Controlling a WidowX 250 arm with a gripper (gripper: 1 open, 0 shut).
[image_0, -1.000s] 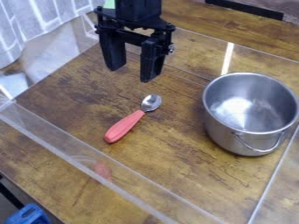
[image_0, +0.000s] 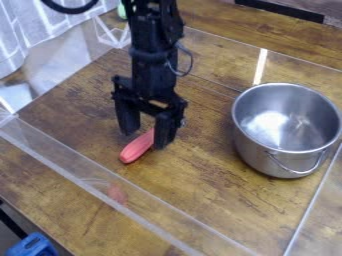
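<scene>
My black gripper (image_0: 147, 128) is low over the wooden table, right above a spoon with a pink handle (image_0: 136, 147), whose lower end shows below the fingers while the metal bowl end is hidden behind the gripper. The two fingers look apart; whether they touch the spoon I cannot tell. A steel pot (image_0: 285, 130) with a wire handle stands to the right of the gripper.
Clear plastic barriers (image_0: 174, 225) border the front and right of the work area. A white cloth or plastic sheet (image_0: 27, 45) is at the back left, and a blue object (image_0: 32, 246) at the bottom left corner. The table left of the gripper is clear.
My gripper has come down toward the table and the spoon, now covering the spoon's metal end. The spoon and the pot appear in the same places.
</scene>
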